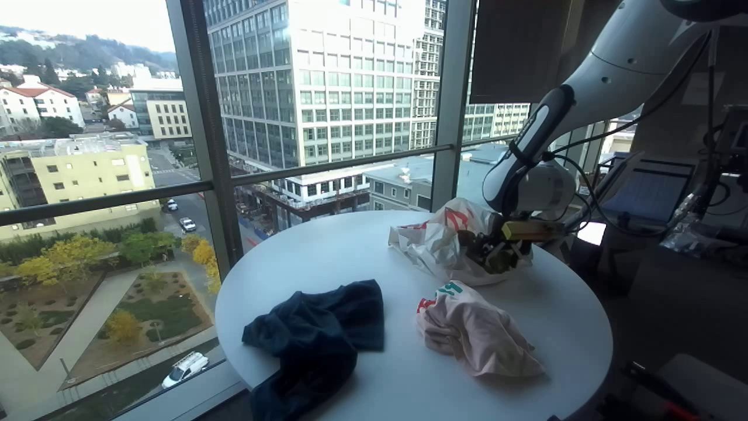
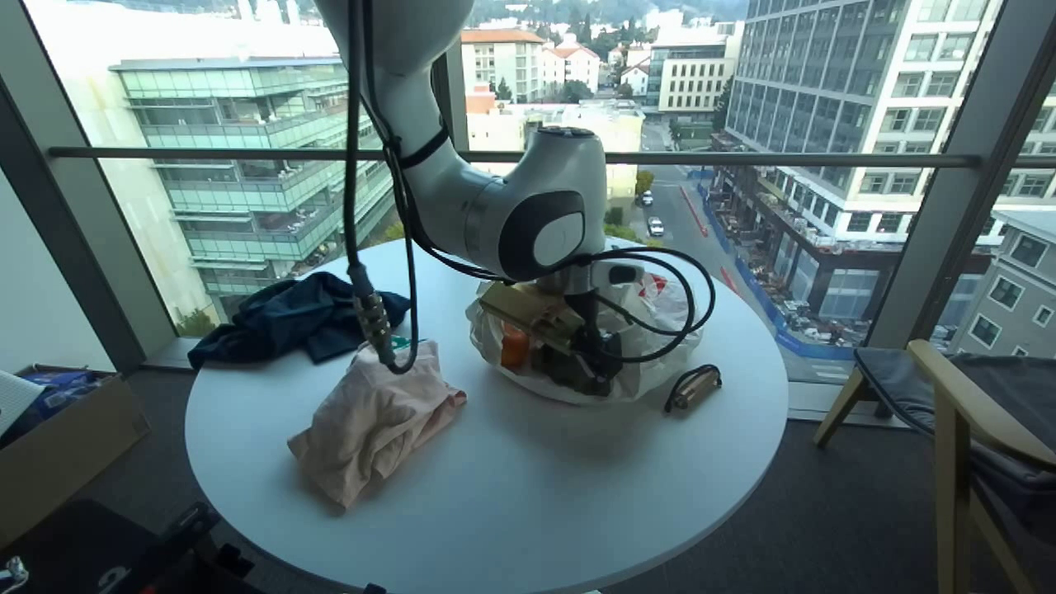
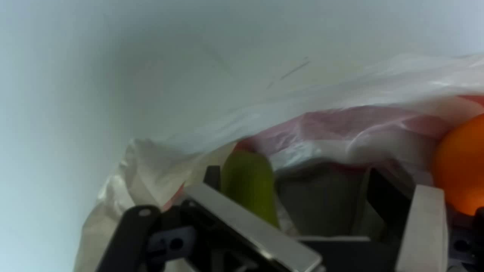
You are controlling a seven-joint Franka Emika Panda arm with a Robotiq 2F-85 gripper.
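A crumpled white plastic bag (image 1: 429, 244) with red print lies open on the round table. My gripper points down into its mouth, fingers spread. In the wrist view a green rounded item (image 3: 250, 181) shows by the left finger, and a dark grey item (image 3: 317, 195) lies between the fingers; whether they touch it I cannot tell. An orange round item (image 3: 463, 165) sits right of the right finger. From exterior view 2 an orange item (image 2: 515, 348) shows inside the bag, while the gripper (image 2: 584, 374) hides much of the other contents.
A pale pink cloth (image 1: 480, 330) and a dark blue garment (image 1: 315, 337) lie on the white table (image 2: 554, 485). Close by the bag rests a small brown item with a dark strap (image 2: 695, 388). Cables hang around the arm. The table's front is clear.
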